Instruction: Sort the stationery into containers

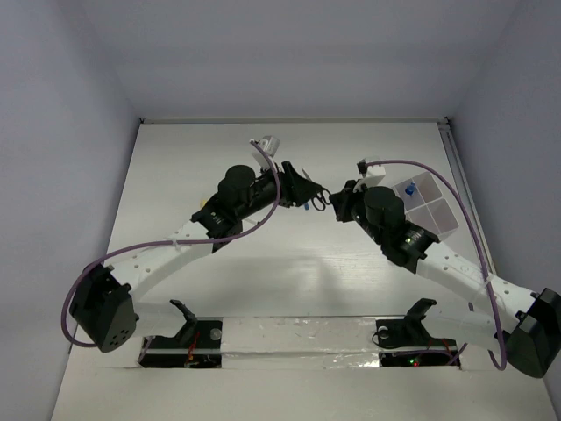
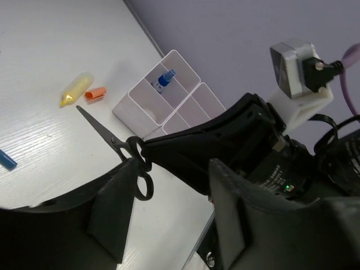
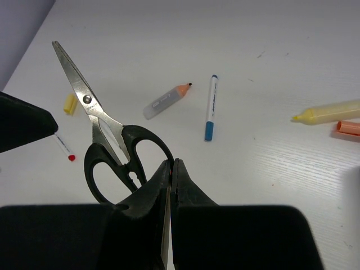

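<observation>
Black-handled scissors hang in the air, blades upward, with my right gripper shut on one handle loop. In the left wrist view the scissors sit just ahead of my left gripper, whose blurred fingers stand apart; in the top view the two grippers nearly meet. On the table lie a white marker with blue cap, an orange highlighter, a yellow highlighter, an orange piece and a small yellow piece.
A white divided container stands at the right, with a blue item in one compartment. Grey walls border the back and sides. The front middle of the table is clear.
</observation>
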